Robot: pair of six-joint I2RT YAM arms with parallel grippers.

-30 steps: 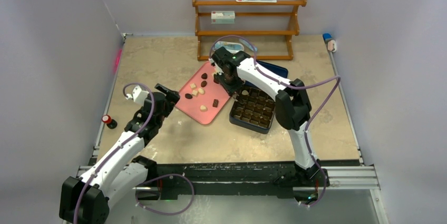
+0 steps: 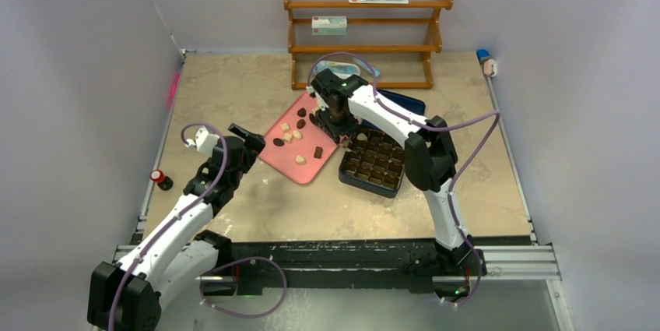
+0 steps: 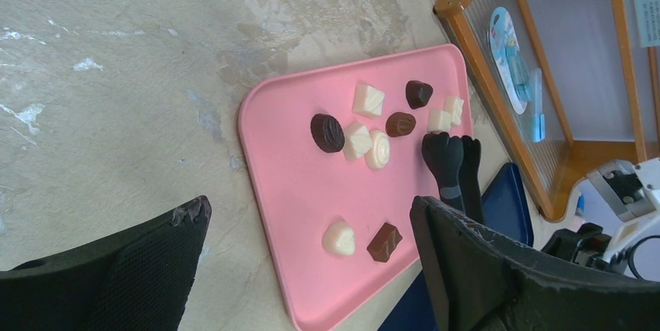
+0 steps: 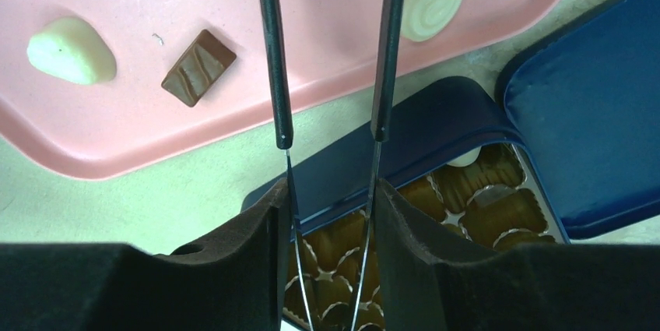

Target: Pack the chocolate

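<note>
Several white and dark chocolates lie on a pink tray [image 3: 292,191], among them a brown rectangular piece [image 4: 198,68] and a white heart [image 4: 71,51]. Beside the tray is a dark compartment box [image 2: 371,160], holding at least one light piece [image 4: 464,158]. My right gripper [image 2: 327,130] is over the tray's right edge, fingers part open, holding a pair of metal tongs with long black tips; their ends are out of its wrist view. My left gripper [image 2: 247,135] hangs open at the tray's left, its fingers [image 3: 132,261] apart and empty.
A navy lid [image 4: 584,105] lies behind the box. A wooden rack [image 2: 366,47] stands at the back. A small red-capped bottle [image 2: 162,179] is at the far left. The table's front and left areas are mostly clear.
The right arm has shifted very slightly over the tray's right edge. The left arm and the visible chocolates are unmoved.
</note>
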